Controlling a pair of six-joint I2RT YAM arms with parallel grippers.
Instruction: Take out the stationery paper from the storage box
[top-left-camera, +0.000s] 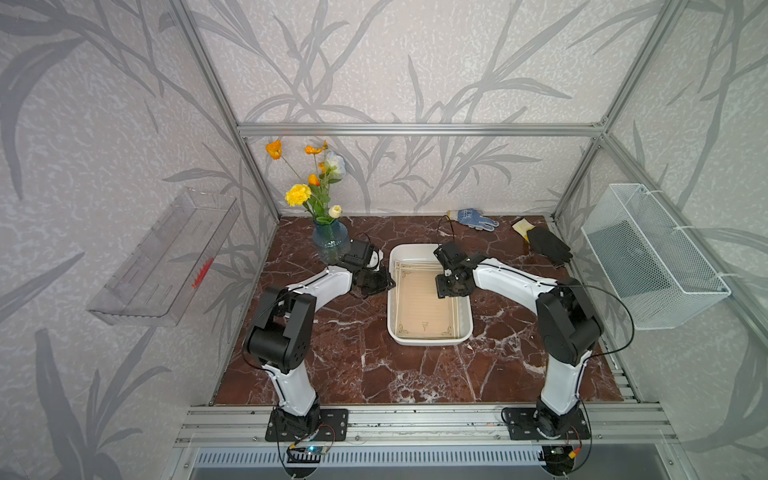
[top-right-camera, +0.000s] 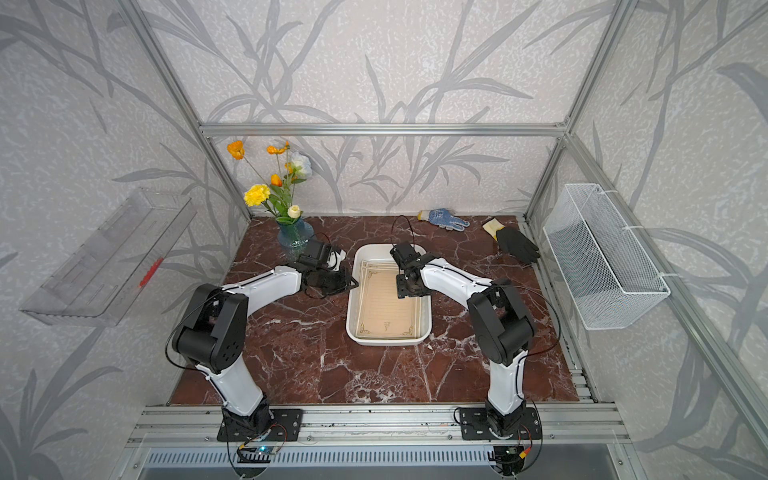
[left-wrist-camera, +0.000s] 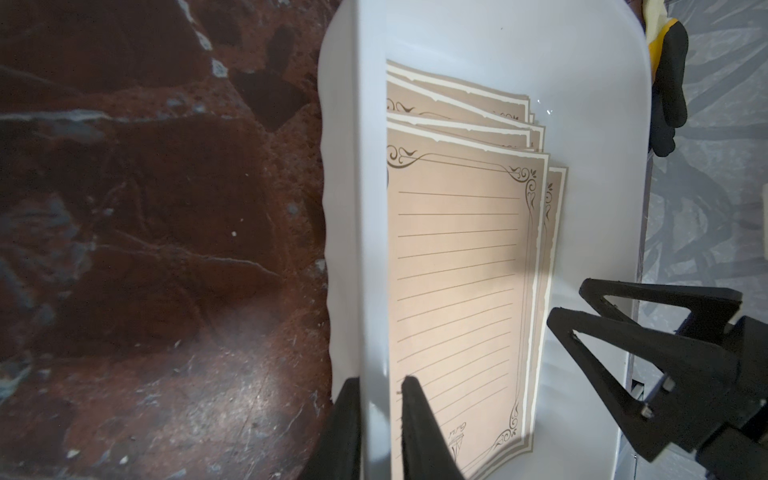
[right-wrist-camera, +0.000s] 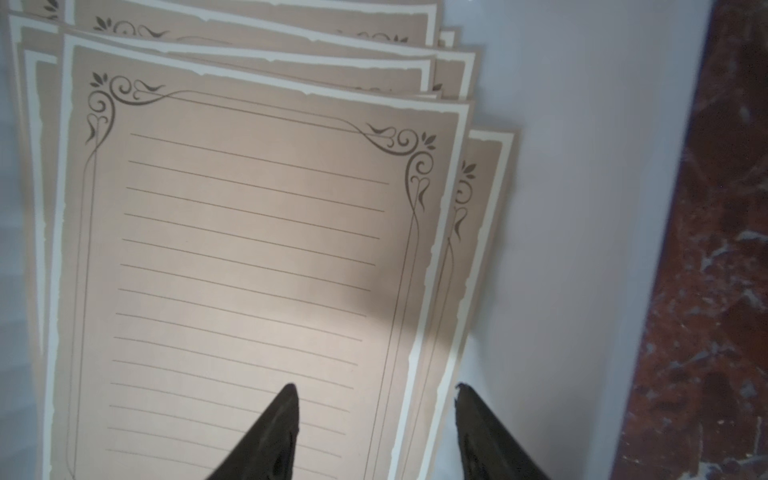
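Note:
The white storage box (top-left-camera: 396, 340) stands mid-table with a stack of beige lined stationery paper (top-left-camera: 424, 312) lying in it, its sheets slightly fanned. In the left wrist view my left gripper is part open, one finger on each side of the box's left rim (left-wrist-camera: 372, 240); whether the fingers touch the wall is hard to tell. My right gripper stands open over the paper's right edge, one finger above the top sheet (right-wrist-camera: 240, 280) and the other toward the bare box floor. Nothing shows held between its fingers.
A glass vase (top-left-camera: 329, 236) of flowers stands behind the left arm. Gloves (top-left-camera: 473, 219) lie at the back, with a dark pair (top-left-camera: 548, 244) at the back right. Wall baskets (top-left-camera: 656, 256) hang at both sides. The front table area is clear.

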